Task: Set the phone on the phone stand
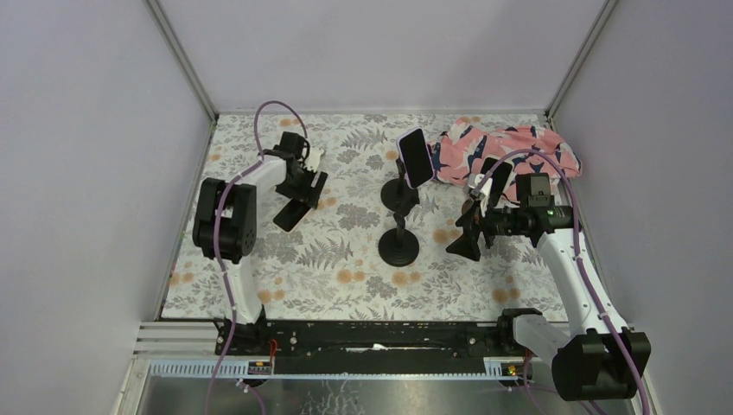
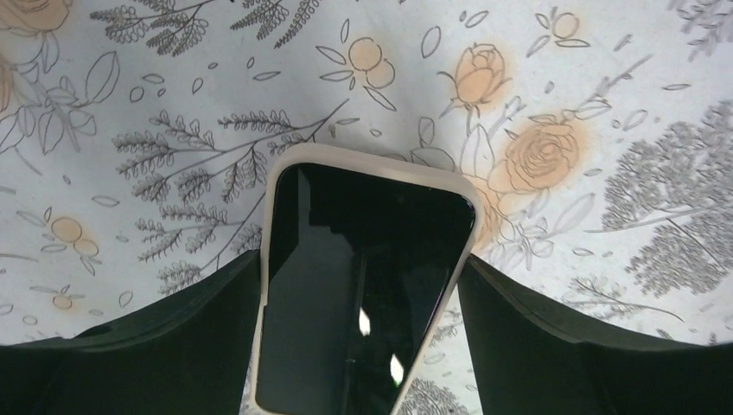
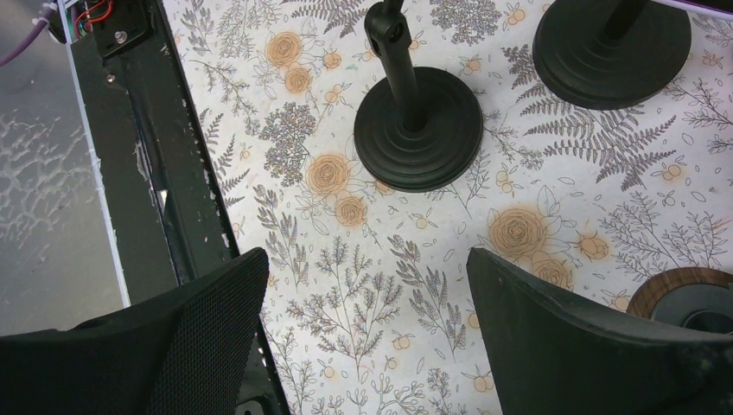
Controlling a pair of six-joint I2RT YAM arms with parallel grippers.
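A phone [image 1: 291,216] with a black screen and pale edge is held between the fingers of my left gripper above the floral mat at the left. My left gripper [image 1: 307,192] is down over it; in the left wrist view its fingers sit against both long sides of the phone [image 2: 363,225], though how firmly is unclear. An empty black stand [image 1: 398,249] stands at the centre, also seen in the right wrist view [image 3: 417,151]. Behind it another stand holds a phone [image 1: 417,156]. My right gripper [image 1: 467,238] is open, with nothing between its fingers, right of the stands.
At the back right are a crumpled pink patterned cloth [image 1: 536,138] and another dark phone [image 1: 498,173] partly behind my right arm, with a wood-rimmed round base [image 3: 648,290] below. The mat between the left arm and the stands is clear.
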